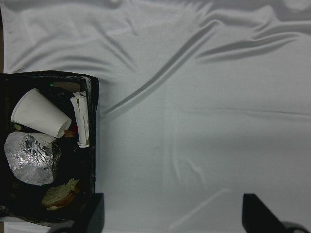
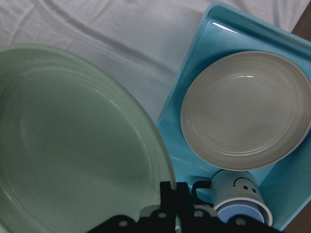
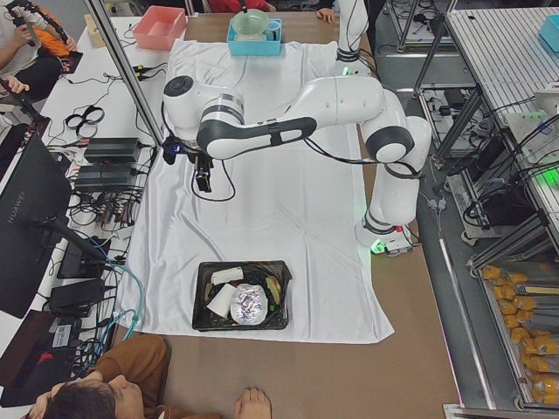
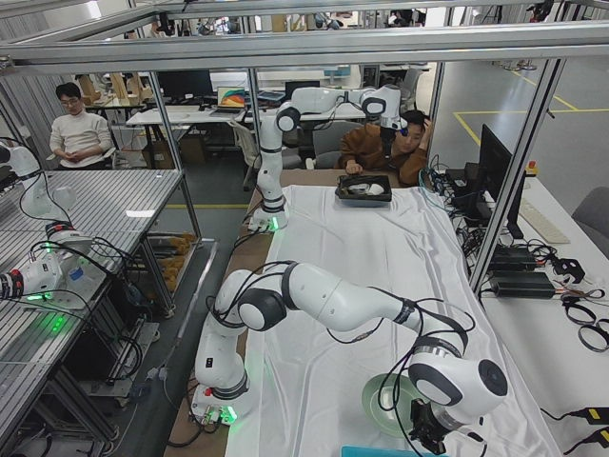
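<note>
A green plate (image 2: 73, 136) is in my right gripper, which is shut on its rim; in the camera left view the plate (image 3: 250, 22) is over the blue tray (image 3: 255, 47). In the right wrist view the tray holds a grey plate (image 2: 245, 109) and a smiley mug (image 2: 228, 189) with a blue cup inside. My left gripper stands open over the white cloth (image 1: 194, 121), beside the black bin (image 1: 90, 170) containing a paper cup (image 1: 39, 111), crumpled foil (image 1: 31, 158), bread (image 1: 60, 194) and white paper (image 1: 81, 119).
A pink bin (image 3: 159, 26) stands on the side table among cables. A monitor (image 3: 31, 218) and a metal post border the cloth. A seated person (image 3: 105, 393) is at the near edge. The middle of the cloth is clear.
</note>
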